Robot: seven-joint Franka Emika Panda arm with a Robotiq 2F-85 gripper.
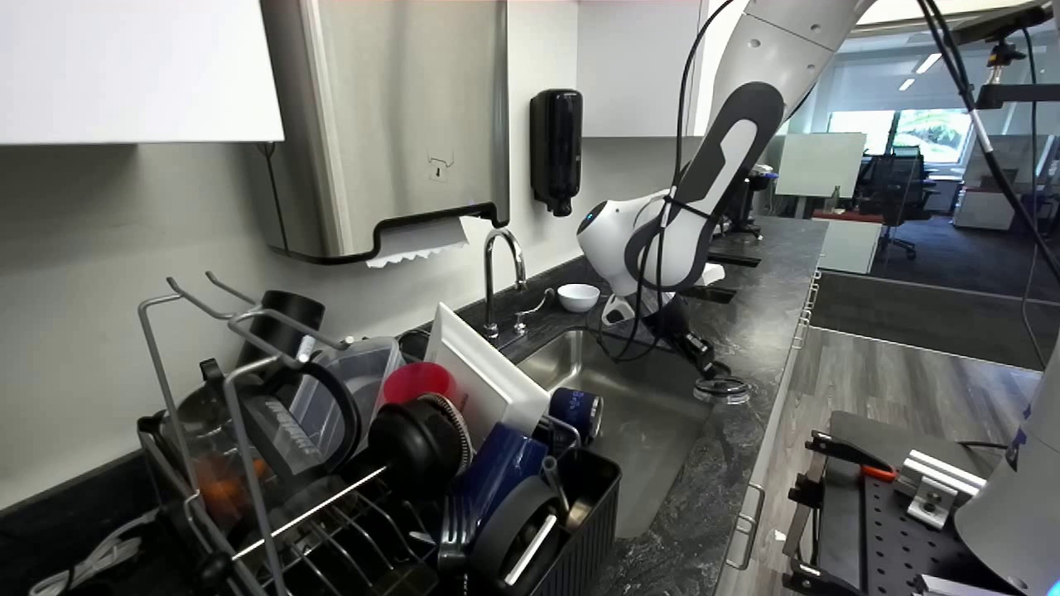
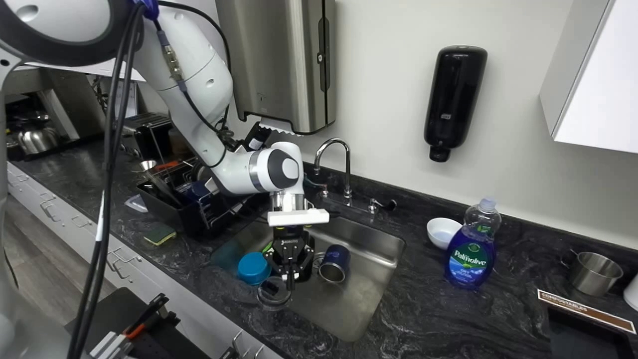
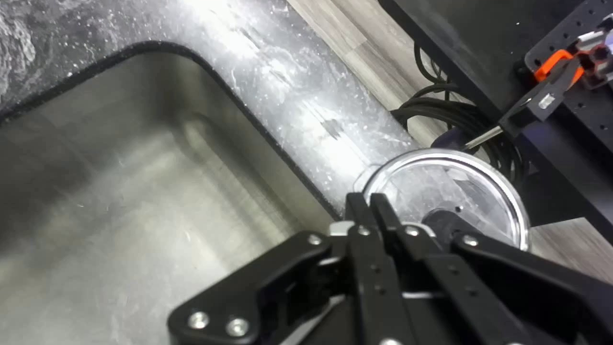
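Observation:
A clear, round lid-like piece [image 3: 488,169] with a bright rim and a dark part on it is gripped at its edge. My gripper is shut on that edge, its two black fingers nearly together. In exterior view 1 the clear piece [image 1: 723,391] shows over the sink's front counter edge, just below the gripper [image 1: 717,372]. From exterior view 2, the clear piece [image 2: 273,294] appears left of the downward-pointing gripper [image 2: 290,282]. The exact contact between pads and rim is hard to make out.
A blue mug [image 2: 336,261] lies on its side in the steel sink [image 2: 378,251]. Near the sink's front edge sits a turquoise round item [image 2: 254,268]. Dish soap [image 2: 470,257] and a white bowl [image 2: 443,232] stand right. A loaded dish rack [image 1: 338,507] borders the left side.

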